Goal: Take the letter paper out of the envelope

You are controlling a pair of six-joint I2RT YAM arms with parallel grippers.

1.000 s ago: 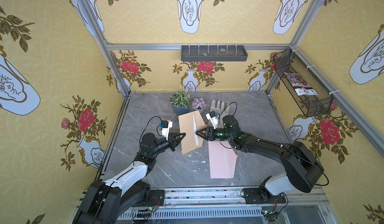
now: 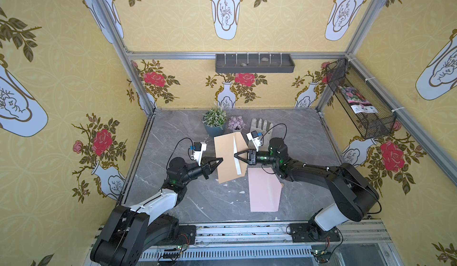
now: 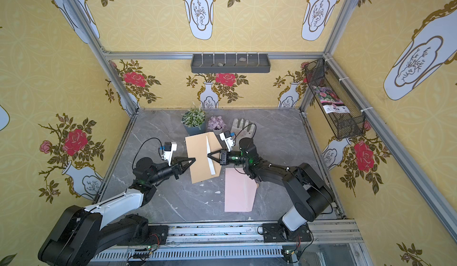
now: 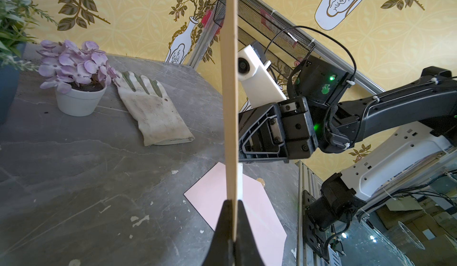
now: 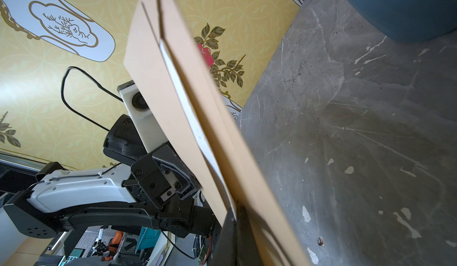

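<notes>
A tan envelope (image 2: 224, 151) is held up between my arms, its flap side facing right. My left gripper (image 2: 221, 160) is shut on the envelope's left edge; in the left wrist view the envelope stands edge-on between the fingertips. White letter paper (image 5: 192, 118) shows as a strip along the envelope's opening, most of it hidden inside. My right gripper is shut at that opening, its fingertips against the middle of the white strip. Whether any paper lies between them, I cannot tell.
A pink envelope-shaped sheet (image 2: 264, 189) lies on the grey table (image 2: 204, 204), below the right gripper. Behind stand a green plant pot (image 2: 214, 129) and a small purple-flowered pot (image 2: 236, 123), with a glove (image 2: 260, 127) to their right. The table's front left is clear.
Compared with a second ago, the tan envelope and both grippers sit slightly further right. The white strip still shows at the opening, about as wide as before.
</notes>
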